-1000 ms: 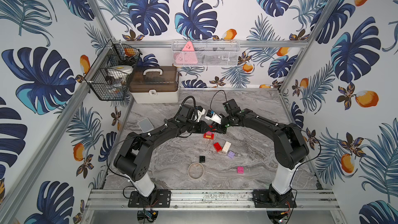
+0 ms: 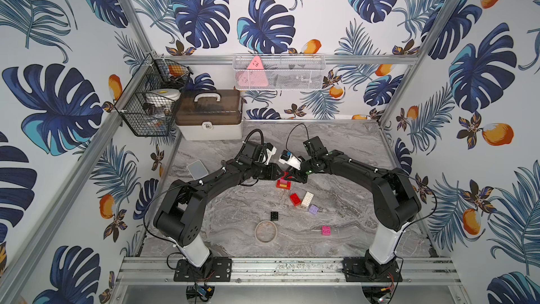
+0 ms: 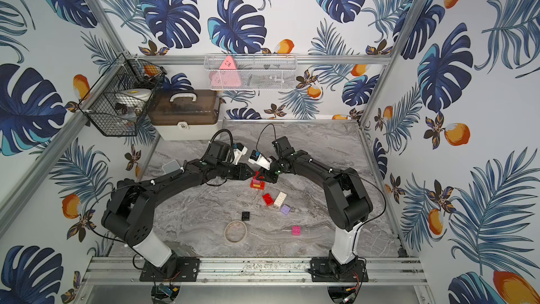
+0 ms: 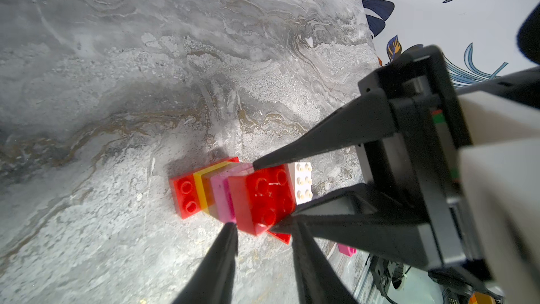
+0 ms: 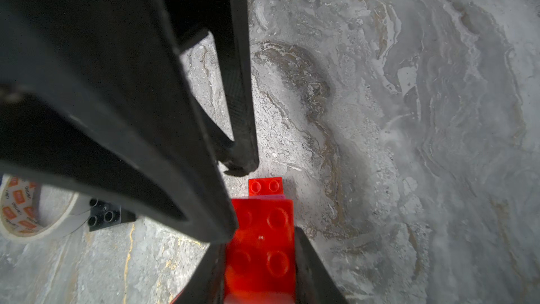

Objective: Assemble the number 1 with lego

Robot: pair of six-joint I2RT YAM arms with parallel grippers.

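Note:
A red brick (image 5: 260,236) is held by my right gripper (image 3: 264,174), whose fingers close on it in both wrist views. It sits over a stack of a pink brick (image 4: 224,199), a yellow brick (image 4: 200,187) and a red base brick (image 4: 185,197); whether it is seated cannot be told. My left gripper, blurred at the bottom of its wrist view, has its fingers apart, below the held brick with nothing visible between them. In the top views both grippers meet above the stack.
Loose nearby lie a red brick (image 2: 295,199), white brick (image 2: 307,198), lavender brick (image 2: 313,209), black brick (image 2: 274,215), pink brick (image 2: 325,230) and tape roll (image 2: 257,230). A storage box (image 2: 208,131) stands back left; the front table is mostly clear.
The right arm has lowered very slightly over the stack. Otherwise little visibly differs in the top left view.

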